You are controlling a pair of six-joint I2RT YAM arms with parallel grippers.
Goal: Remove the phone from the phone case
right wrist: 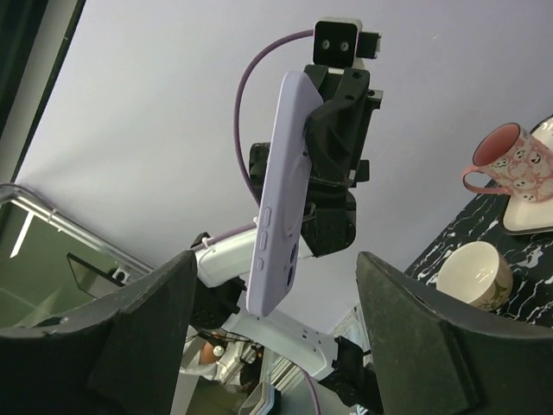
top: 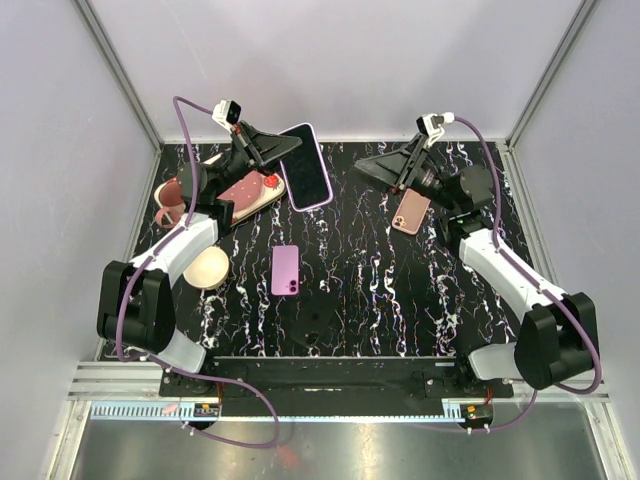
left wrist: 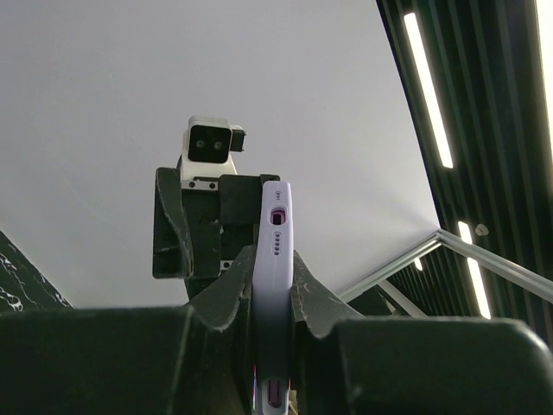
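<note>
A phone in a pale lilac case (top: 306, 170) is held up in the air, screen facing the top camera, with my left gripper (top: 273, 150) shut on it. The left wrist view shows the case's edge (left wrist: 273, 285) between the fingers; the right wrist view shows its back and side buttons (right wrist: 278, 190). To the right of it, apart, my right gripper (top: 386, 170) stands open, its fingers empty.
A pink phone (top: 285, 282) lies mid-table, another (top: 411, 213) at right. At left are a tray (right wrist: 527, 223) with a mug (right wrist: 527, 173), and a bowl (top: 208, 268). The central dark marble table (top: 360, 270) is mostly clear.
</note>
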